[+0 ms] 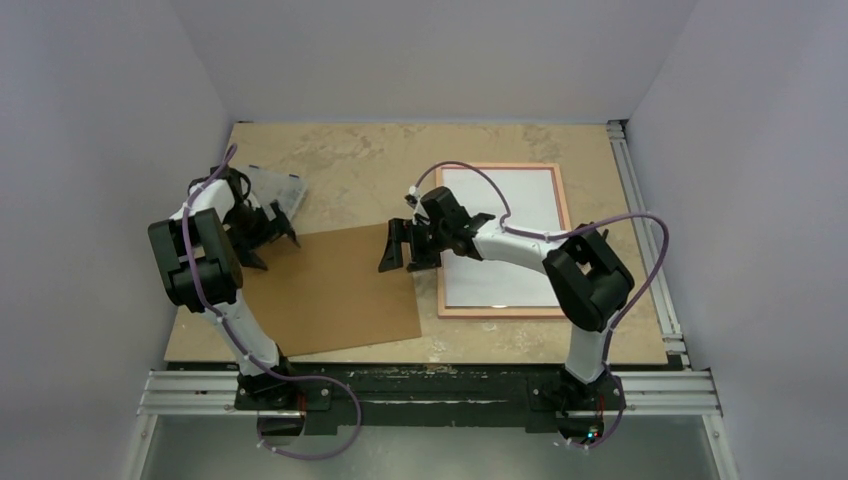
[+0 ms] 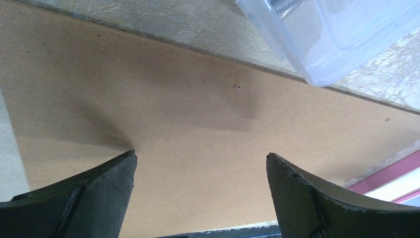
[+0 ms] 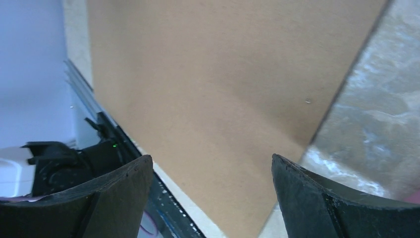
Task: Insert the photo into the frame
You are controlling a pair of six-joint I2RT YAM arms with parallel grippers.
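The wooden photo frame lies flat on the right of the table, with a plain white surface inside its rim. No picture side of a photo shows. A brown backing board lies left of it on the table, slightly turned. Over the board's far left part, my left gripper stands open, nothing between its fingers. My right gripper is open and empty too, above the board's right edge; its forearm crosses over the frame.
A clear plastic box sits at the back left, its corner by the board's far edge in the left wrist view. Beyond the board, the table's back middle is free. A dark object lies right of the frame.
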